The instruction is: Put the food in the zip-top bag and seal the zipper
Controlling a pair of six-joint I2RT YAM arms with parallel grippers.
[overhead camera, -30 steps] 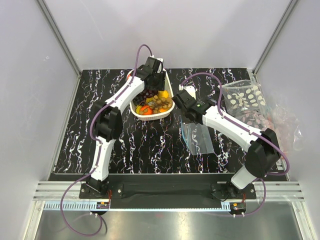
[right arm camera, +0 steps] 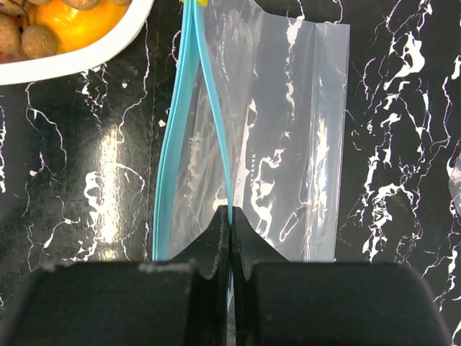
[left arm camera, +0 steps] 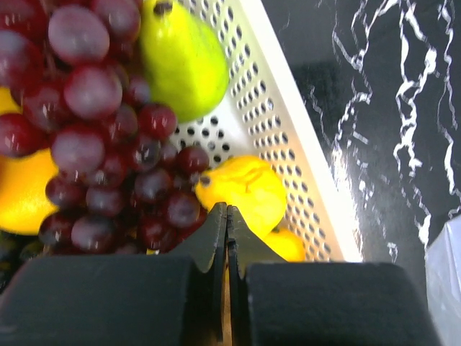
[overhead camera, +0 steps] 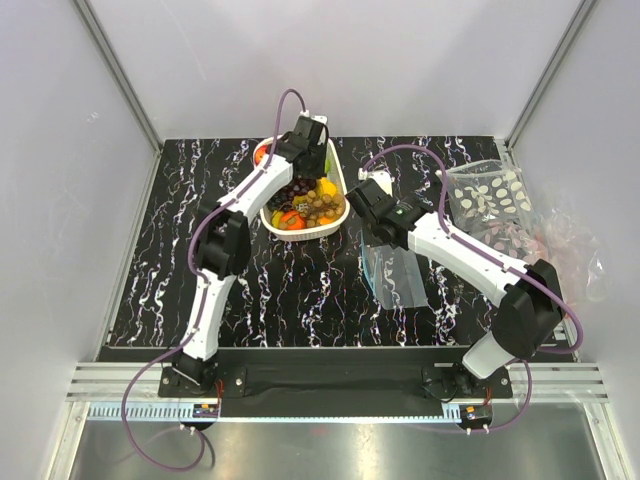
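Observation:
A white perforated basket (left arm camera: 310, 155) holds the food: dark red grapes (left arm camera: 94, 94), a green pear (left arm camera: 184, 65), a wrinkled yellow fruit (left arm camera: 248, 191) and more. Over it hangs my left gripper, shut, with nothing showing between its fingertips, which overlap the yellow fruit in the left wrist view. The clear zip top bag (right arm camera: 288, 137) lies on the table right of the basket. Its blue zipper edges stand apart toward the near end. My right gripper is shut on one blue edge; the other edge runs free to its left. No food shows inside the bag.
Clear plastic bags with pale oval marks (overhead camera: 490, 200) lie at the table's right side, some against the wall. Dark marbled tabletop (overhead camera: 300, 300) is bare in front of the basket and to its left.
The left arm has shifted slightly to the right above the basket, its gripper staying near the same spot. The right arm and the bag look practically unmoved.

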